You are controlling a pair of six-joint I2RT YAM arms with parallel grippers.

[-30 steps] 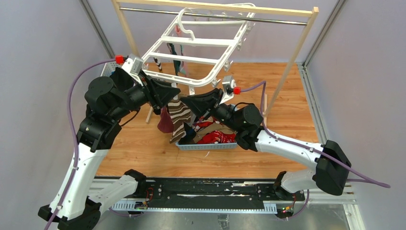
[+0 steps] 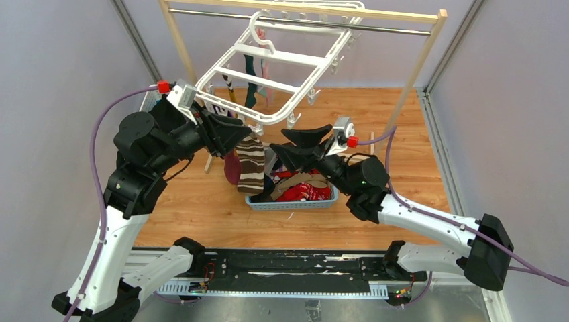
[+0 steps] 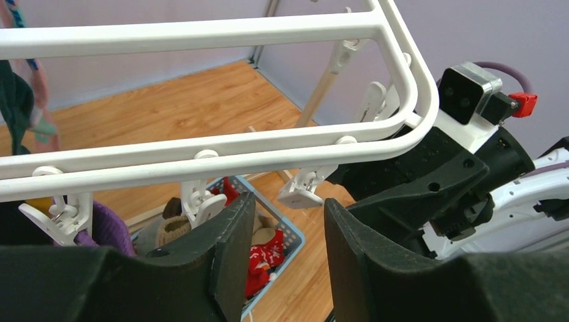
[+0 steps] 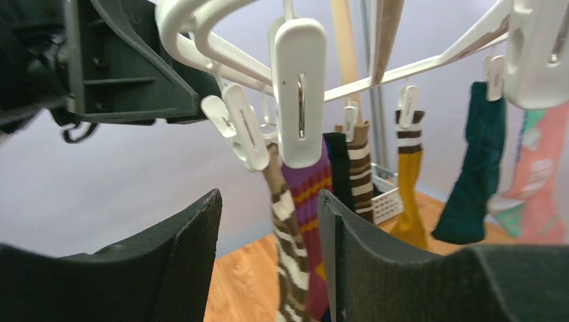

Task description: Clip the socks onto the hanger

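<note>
The white hanger point(image 2: 275, 118) hangs from the rail. A brown-and-white striped sock point(image 4: 290, 248) hangs from the hanger's near edge; in the right wrist view its top meets a white clip point(image 4: 247, 131). My left gripper has parted fingers with nothing between them, and in the top view it stands close by that clip's corner. To the right, my right gripper point(image 2: 279, 140) is open and empty, apart from the striped sock. More clipped socks hang farther back: a purple-striped one point(image 4: 310, 191), a mustard one point(image 4: 409, 194) and a dark green one point(image 4: 471, 174).
A blue basket point(image 2: 288, 205) with loose socks, among them a red one point(image 2: 305, 192), sits on the wooden floor below. Free clips point(image 3: 302, 193) line the near edge. The rack's wooden post point(image 2: 410, 87) rises at the right.
My right gripper has opened and drawn back to the right, away from the sock. The hanger has swung slightly towards me, and the striped sock now hangs straighter. The left arm has barely shifted.
</note>
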